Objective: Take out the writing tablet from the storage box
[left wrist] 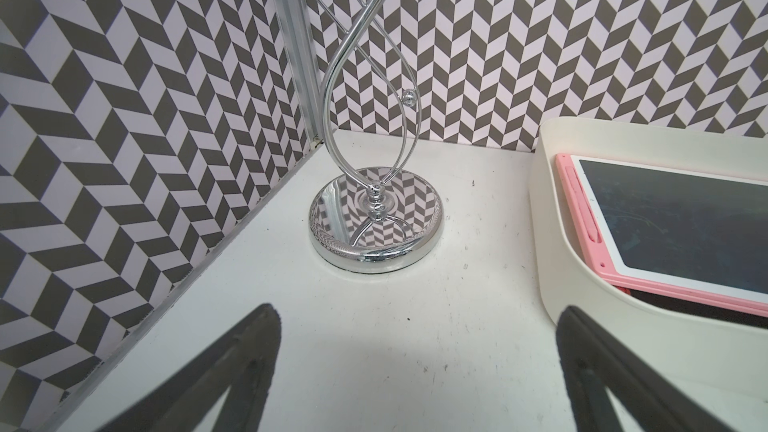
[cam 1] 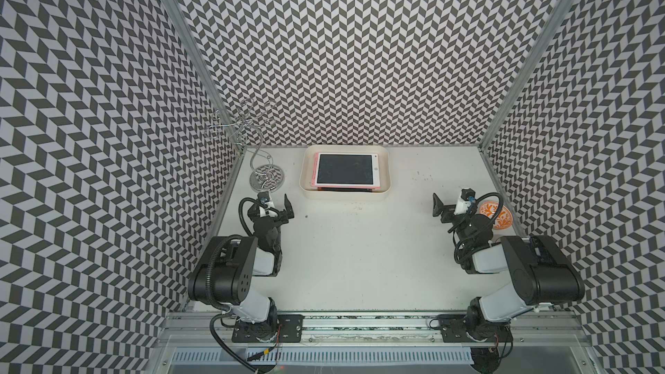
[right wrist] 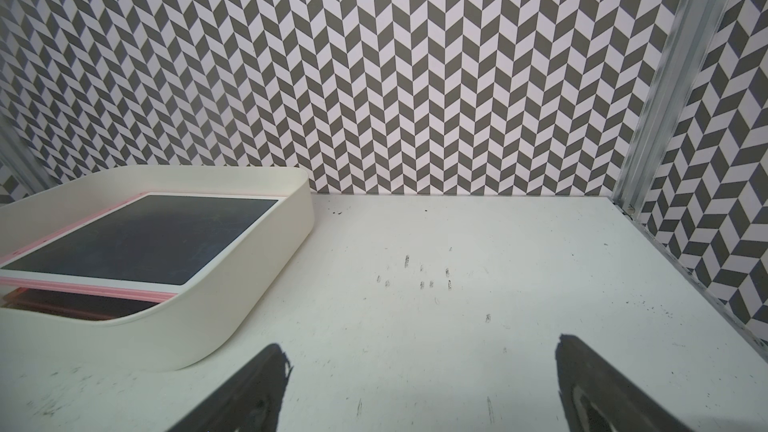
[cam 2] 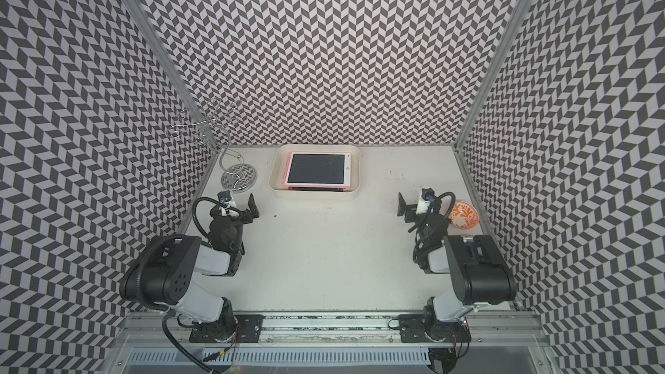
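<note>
The writing tablet (cam 1: pixel 347 169), with a dark screen, white frame and pink edge, lies in the cream storage box (cam 1: pixel 346 195) at the back of the table. In the right wrist view the tablet (right wrist: pixel 152 236) rests slightly tilted over something dark in the box. My left gripper is open and empty, in front of the box and to its left. Well to the right of the box, my right gripper also stands open, with only bare table between its fingers. Neither gripper touches the box or tablet.
A chrome wire stand (left wrist: pixel 376 224) with a round mirrored base is at the back left, near the left gripper. An orange patterned round item (cam 1: pixel 496 214) lies at the right edge behind the right arm. The table's middle (cam 1: pixel 360 256) is clear.
</note>
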